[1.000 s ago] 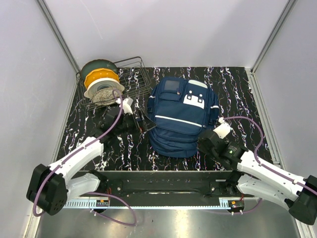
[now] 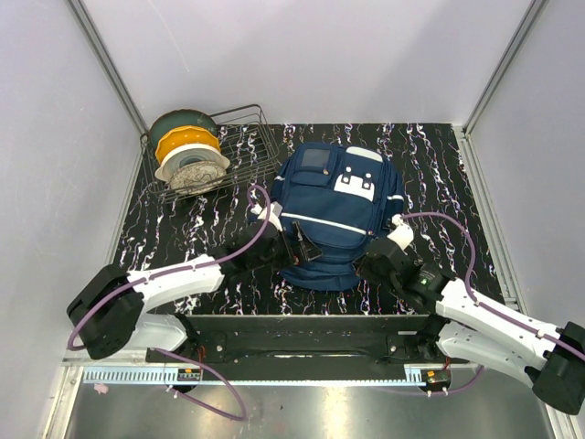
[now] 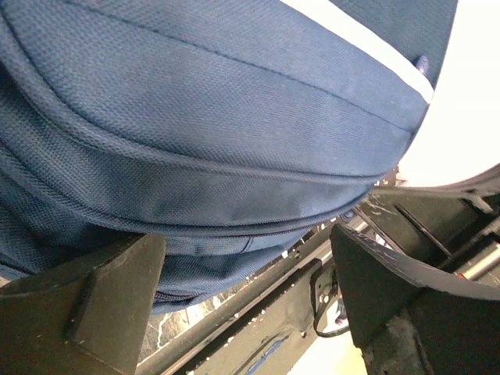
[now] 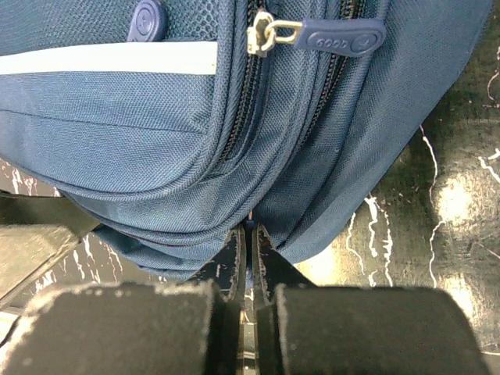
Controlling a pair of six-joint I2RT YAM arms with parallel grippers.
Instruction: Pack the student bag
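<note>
A navy backpack [image 2: 334, 197] lies on the dark marbled table, white strips across its front. My left gripper [image 2: 302, 242] is over its lower front part; in the left wrist view its part-open fingers [image 3: 101, 312] frame folds of navy fabric [image 3: 219, 156]. At the bag's lower right, my right gripper is shut against the fabric beside two zipper tracks and a pull tab [image 4: 336, 35]; whether cloth is pinched between its tips is unclear.
A wire rack [image 2: 251, 155] with upright plates [image 2: 187, 137] stands back left. Bare table [image 2: 443, 238] shows right of the bag and left of it. Walls border the sides and back.
The left arm has moved right and toward the front, bringing its gripper over the bag's lower part. The right arm has barely moved.
</note>
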